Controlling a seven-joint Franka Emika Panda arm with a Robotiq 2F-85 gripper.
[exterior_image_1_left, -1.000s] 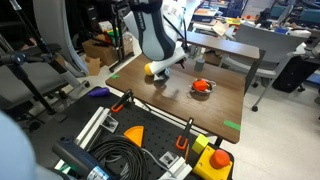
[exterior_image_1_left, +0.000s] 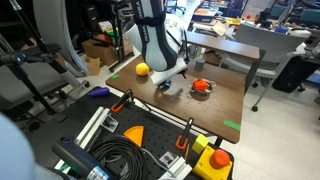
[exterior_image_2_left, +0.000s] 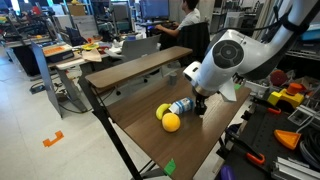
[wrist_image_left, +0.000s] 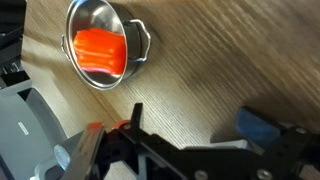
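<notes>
My gripper (exterior_image_1_left: 172, 80) is low over the brown table (exterior_image_1_left: 225, 112), its fingers apart with nothing seen between them. In the wrist view, the dark fingers of the gripper stand along the lower edge, bare wood in front. A blue and white carton (wrist_image_left: 258, 127) lies close to the right finger, partly cut off by it. From the other side, the blue and white carton shows beside the white arm. A metal pot (wrist_image_left: 132, 52) with two handles holds an orange-red item (wrist_image_left: 100, 48); it stands apart from the gripper.
A yellow-orange ball (exterior_image_2_left: 171, 122) and a yellow curved thing (exterior_image_2_left: 152, 112), perhaps a banana, lie near the blue and white carton. The table's right part beyond the pot (exterior_image_1_left: 209, 89) is clear. Behind is a raised brown shelf (exterior_image_2_left: 140, 69).
Over the last second my arm has come lower and a little nearer to the exterior camera. More of the yellow-orange ball now shows on its left. The pot has stayed in place.
</notes>
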